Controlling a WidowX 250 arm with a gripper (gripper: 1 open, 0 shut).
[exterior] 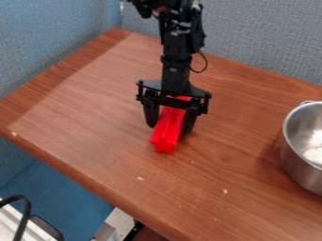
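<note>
A long red object (168, 134) lies on the wooden table in the middle of the camera view. The black gripper (170, 119) is down over its rear part, a finger on either side of it. Whether the fingers press on it cannot be told; the far end is hidden under the gripper.
A steel pot (302, 165) with pale contents stands at the right edge. Bare tabletop (94, 113) surrounds the red object. Blue-grey padded walls border the table at the left and back, and a cable lies at the bottom left, off the table.
</note>
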